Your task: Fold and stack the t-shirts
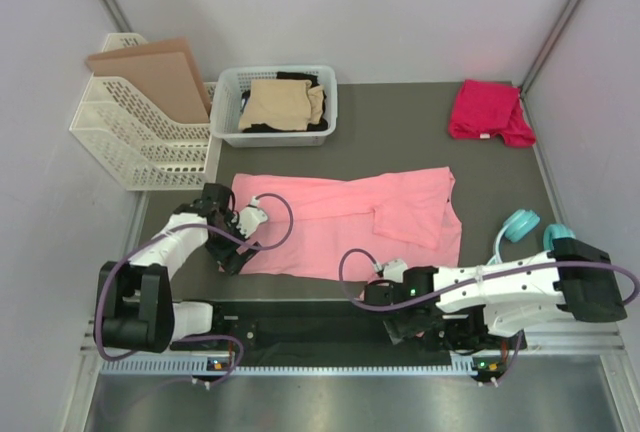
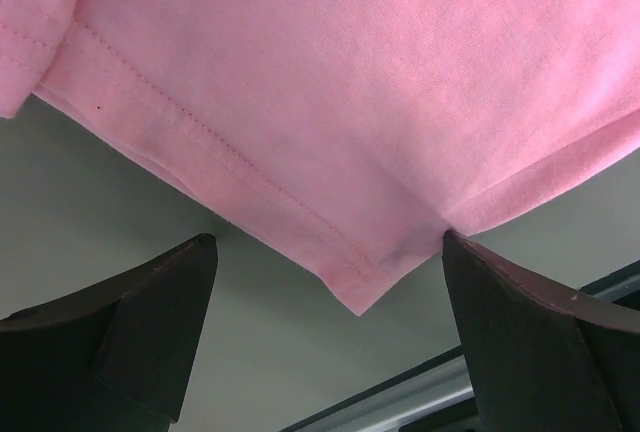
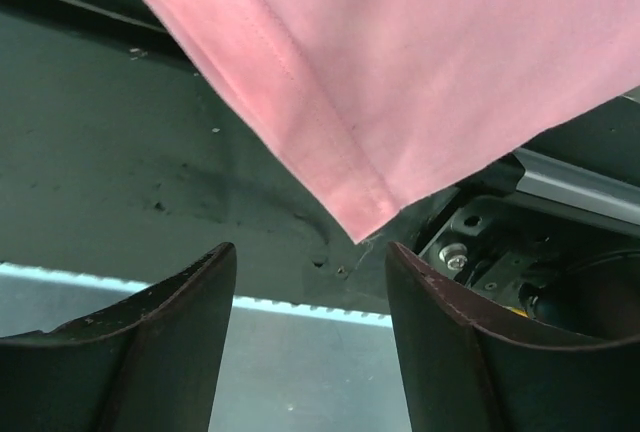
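Note:
A pink T-shirt (image 1: 320, 242) lies spread on the dark table, one sleeve hanging past the front edge. My left gripper (image 1: 238, 254) is low at the shirt's left front corner; in the left wrist view it stands open over that hem corner (image 2: 340, 242), one finger touching the fabric. My right gripper (image 1: 398, 317) is down at the front edge, open; in the right wrist view the hanging pink corner (image 3: 350, 182) lies just beyond its fingertips.
A white basket (image 1: 230, 102) with beige and black cloth stands at the back, a mesh basket (image 1: 140, 157) with cardboard at the left. A folded red shirt (image 1: 485, 107) lies back right. Cyan headphones (image 1: 520, 224) lie at the right.

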